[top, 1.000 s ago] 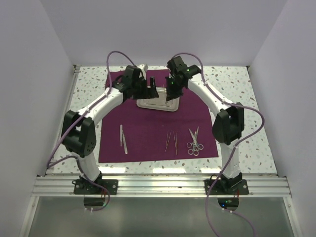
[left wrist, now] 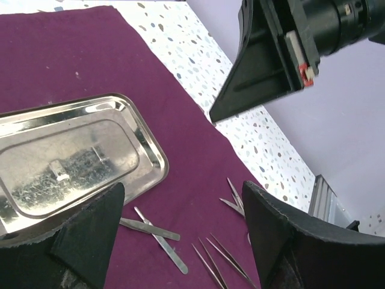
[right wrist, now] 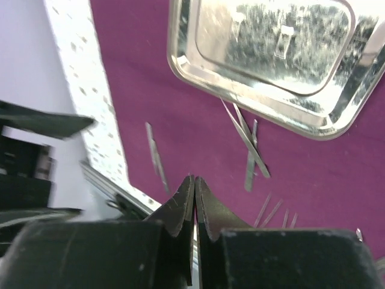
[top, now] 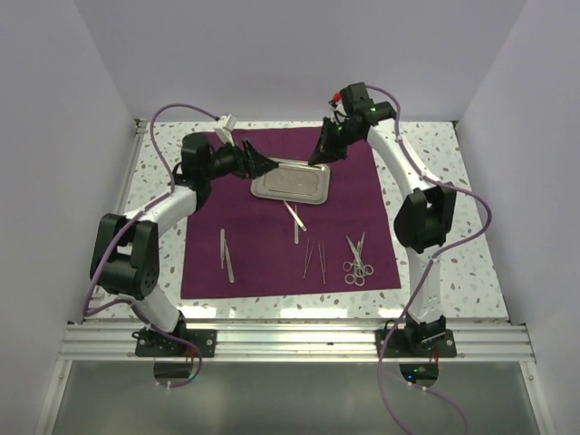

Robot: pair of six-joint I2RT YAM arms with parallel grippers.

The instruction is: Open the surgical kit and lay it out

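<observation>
The metal tray (top: pixel 290 198) lies bare on the purple cloth (top: pixel 263 263). Just below its front edge, tweezers (top: pixel 294 216) cross a scalpel-like tool (top: pixel 295 228) on the cloth; both show again in the right wrist view as tweezers (right wrist: pixel 248 141) and tool (right wrist: pixel 249 171). Over the tray's back left corner, my left gripper (top: pixel 259 164) is open and empty, its fingers (left wrist: pixel 87 235) wide apart. Above the back right corner, my right gripper (top: pixel 314 161) has its fingertips (right wrist: pixel 188 192) together, nothing visible between them.
Scissors-like tools (top: pixel 359 263) lie at the cloth's front right, thin needle-like tools (top: pixel 322 263) beside them. Two slim tools (top: pixel 227 258) lie front left. My two grippers stand close together over the tray.
The tweezers and scalpel-like tool now lie on the cloth below the tray, where it was bare a second ago. My left arm moved left and the right arm moved slightly right and back.
</observation>
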